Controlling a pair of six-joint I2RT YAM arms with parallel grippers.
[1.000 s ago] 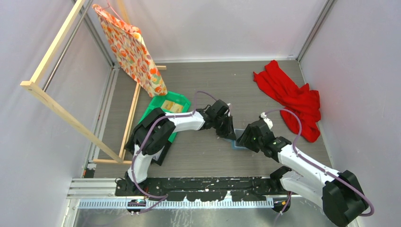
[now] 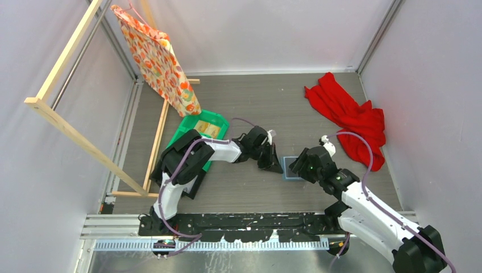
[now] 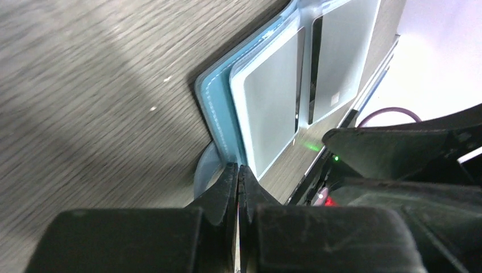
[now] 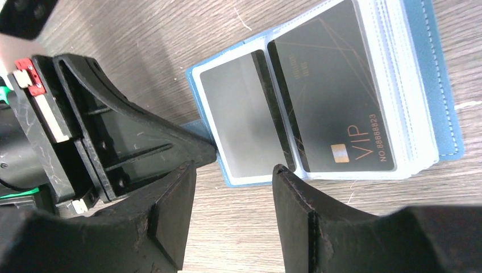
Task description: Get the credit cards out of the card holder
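Note:
On the table lies the open blue card holder (image 2: 286, 177), with clear pockets. In the right wrist view a dark VIP card (image 4: 341, 85) fills one pocket and a plain grey card (image 4: 244, 114) another. My left gripper is shut, its tips right at the holder's outer edge by a blue tab (image 3: 206, 168); whether the thin tab is pinched cannot be made out. Over the near edge of the holder, my right gripper stands part open, nothing between its fingers.
A green basket (image 2: 213, 117) stands left, partly behind the left arm. Red cloth (image 2: 355, 122) lies at the back right. A patterned cloth (image 2: 156, 62) hangs on a wooden frame (image 2: 74, 128). Table behind the holder is clear.
My right gripper has shifted right, away from the left one. The left gripper has moved slightly left and towards the front. More of the holder shows between them.

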